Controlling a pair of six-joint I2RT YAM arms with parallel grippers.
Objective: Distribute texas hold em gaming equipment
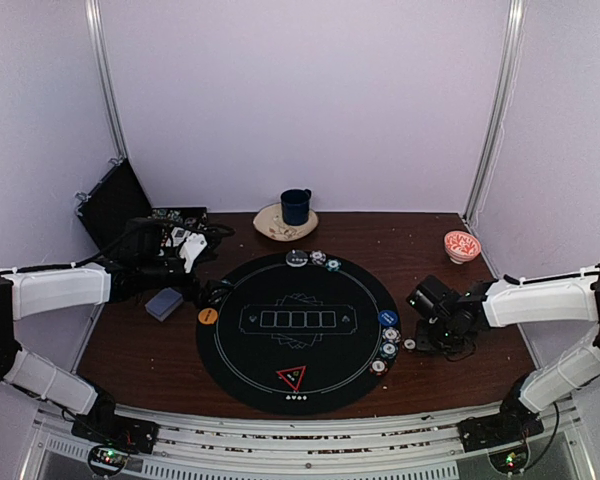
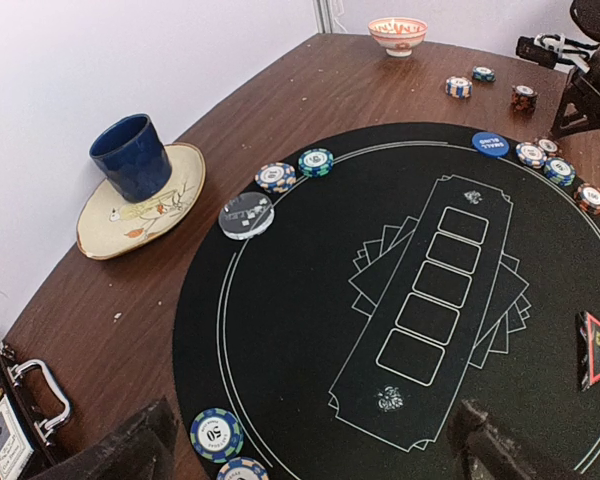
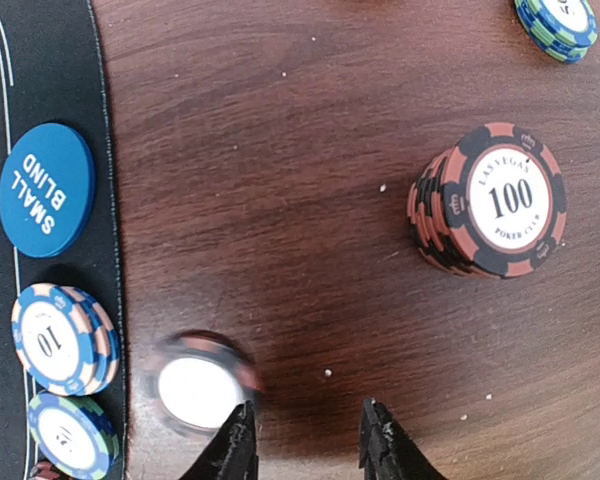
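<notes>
A round black poker mat [image 1: 260, 360] carries chip stacks along its right edge, with the blue SMALL BLIND button [image 3: 45, 190]. In the right wrist view a blurred white-faced chip [image 3: 195, 390] is beside the mat at my right gripper; its fingertips are apart, and whether they hold anything is unclear. A stack of black 100 chips [image 3: 510, 200] stands to the right. My left gripper hovers over the mat's left side, open, above chips, one of them a blue-and-green 50. A card box [image 1: 164, 304] lies left of the mat.
A plate [image 1: 272, 225] with a blue mug [image 1: 295, 206] stands at the back, a patterned bowl [image 1: 461, 245] at back right, an open chip case [image 1: 120, 205] at back left. Bare table lies in front of both sides of the mat.
</notes>
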